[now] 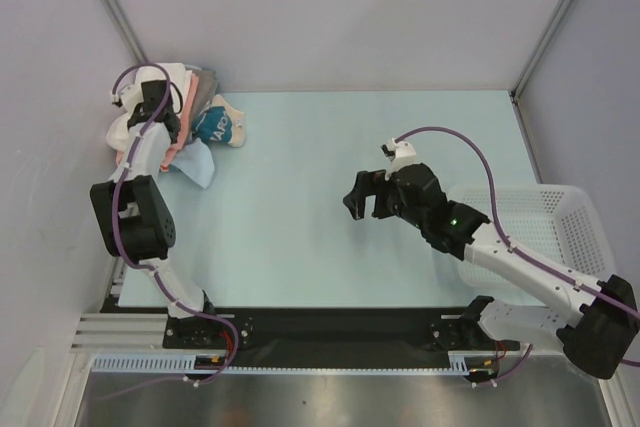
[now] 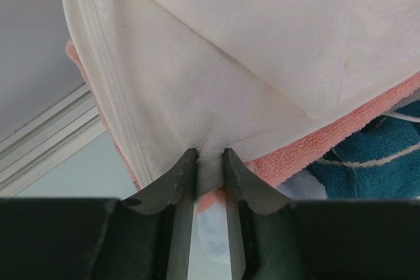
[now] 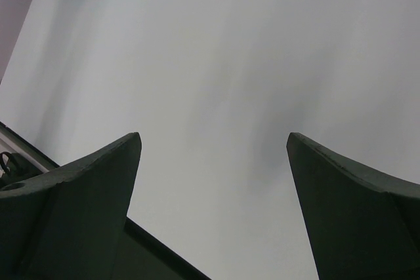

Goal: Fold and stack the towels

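Observation:
A heap of towels fills the table's far left corner. On top in the left wrist view lies a white towel [image 2: 197, 77], over a salmon one [image 2: 354, 121]. A light blue cloth [image 2: 305, 186] and a teal piece with pale trim [image 2: 367, 174] stick out beneath. My left gripper is at the white towel's near edge, its fingers close together with white cloth bunched in the narrow gap. How firmly that cloth is pinched does not show. Over bare table, my right gripper stands open with nothing between its fingers.
A white plastic basket [image 1: 520, 199] stands at the right, partly behind the right arm. Grey walls close in the back and sides. The middle of the table [image 1: 290, 187] is clear.

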